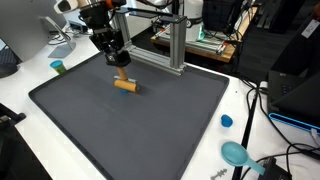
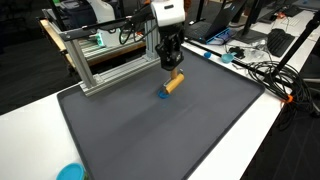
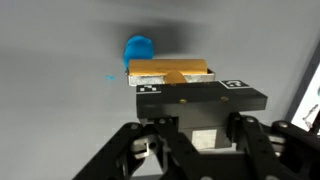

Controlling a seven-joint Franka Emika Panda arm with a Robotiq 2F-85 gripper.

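Note:
In exterior view 1 my gripper (image 1: 121, 66) points down, shut on the black block at the top end of the handle of a small wooden roller. Below the fingers, the roller's orange-brown cylindrical head (image 1: 126, 86) lies crosswise. Exterior view 2 shows the same roller head (image 2: 173, 84) slanting under the gripper (image 2: 174, 70). Close up in the wrist view, the wooden roller (image 3: 165, 67) runs across just beyond the held black block, which hides most of the handle. A blue round piece (image 3: 138, 47) is beside the head's left end. Whether the head touches the table or this piece, I cannot tell.
The grey table mat (image 1: 140, 125) is largely bare in front of the arm. A blue-topped green cup (image 1: 58, 67) stands at the far left. On the right are a blue piece (image 1: 226, 121) and a turquoise round object (image 1: 238, 155). A metal frame (image 1: 177, 55) stands behind the mat.

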